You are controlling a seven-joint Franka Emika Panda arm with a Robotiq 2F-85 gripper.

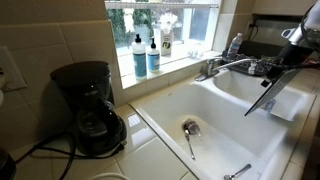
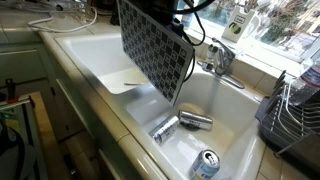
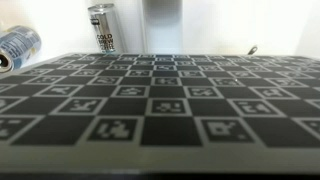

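Observation:
A flat board with a black-and-white marker pattern hangs tilted over the sink at the end of my arm. Edge-on, the same board shows as a thin dark slab below the arm's dark end. The patterned board fills the lower wrist view. My gripper's fingers cannot be made out, so how the board is held does not show. In the sink lie a silver can, another can and a blue can. Beyond the board stand a "cold brew" can and a blue can.
The white double sink has a drain strainer in its near basin. A black coffee maker stands on the left counter. Bottles line the windowsill. A dark dish rack sits right of the sink.

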